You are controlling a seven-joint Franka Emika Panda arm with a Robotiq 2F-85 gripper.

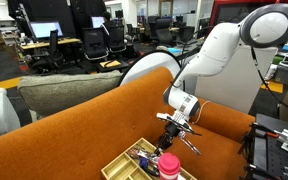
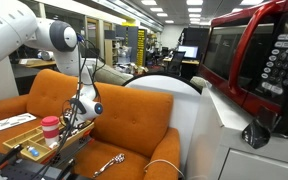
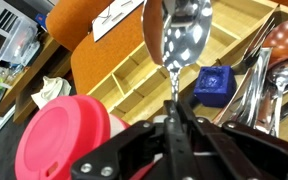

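In the wrist view a shiny metal spoon points up and away from my gripper, which is shut on its handle. The spoon's bowl appears over the wooden divided tray. A blue block sits in the tray, and several metal utensils and a brown spoon lie in its right-hand part. From outside, my gripper is low over the tray, and the held spoon is hard to make out there.
A cup with a red lid stands close to the gripper on the left. On the orange sofa lies a metal utensil apart from the tray. A white sheet rests at the sofa's left end.
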